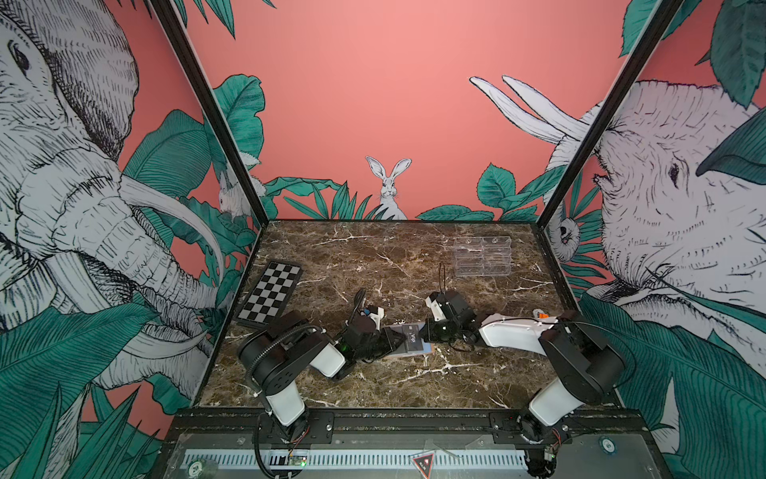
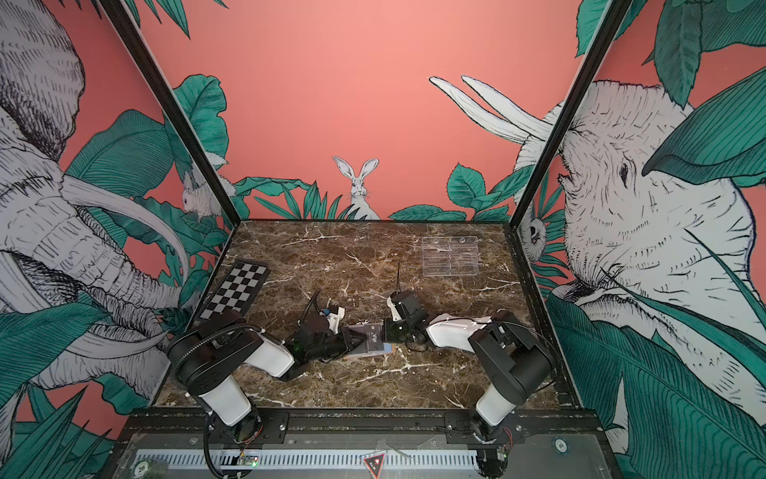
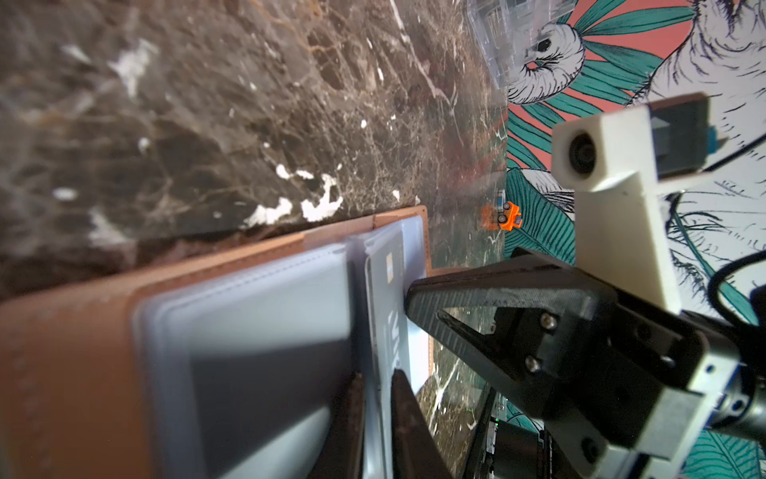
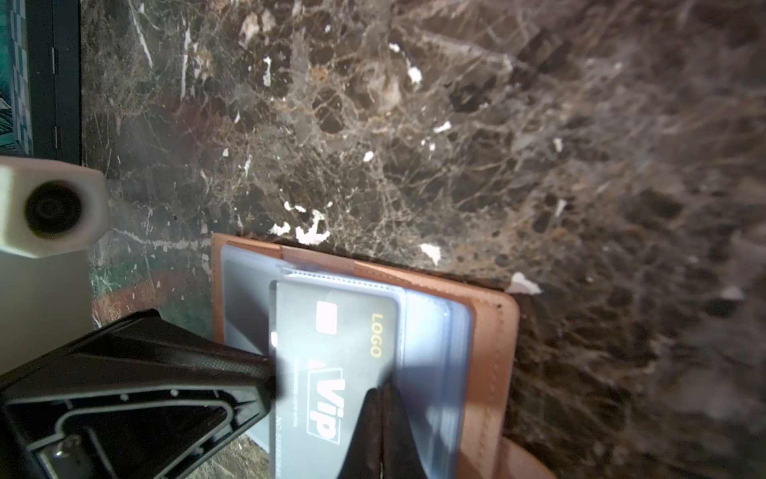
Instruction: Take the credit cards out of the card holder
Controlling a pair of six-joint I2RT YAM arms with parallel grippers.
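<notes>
A tan card holder (image 4: pixel 488 375) with clear sleeves (image 3: pixel 263 351) lies open on the marble table between my two grippers. The grey "Vip" card sits in a sleeve at its middle, its near edge lifted in the left wrist view. My left gripper is part open, one finger on each side of that edge; a firm grip does not show. From the opposite side, my right gripper rests its shut fingertips at the card's face, nothing visible between them. From above, the two grippers (image 1: pixel 401 341) cover much of the holder.
A clear divided box (image 1: pixel 482 257) stands at the back right. On the left lies a checkered board (image 1: pixel 272 293). A small orange toy (image 3: pixel 508 215) is near the right edge. The table's back middle is free.
</notes>
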